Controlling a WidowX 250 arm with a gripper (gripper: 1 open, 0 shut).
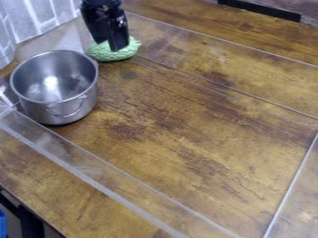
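Note:
My dark gripper [114, 42] is at the top left, over a green bumpy vegetable, like a bitter melon, that lies on the wooden table [205, 130]. Whether its fingers are open or shut is unclear at this size. A steel pot [54, 88] stands on the left, in front of the green item and apart from my gripper.
A crumpled white-grey sheet [28, 28] borders the back left. Clear plastic strips or panels run across the table. The middle and right of the table are free. A dark ledge [280, 11] is at the back right.

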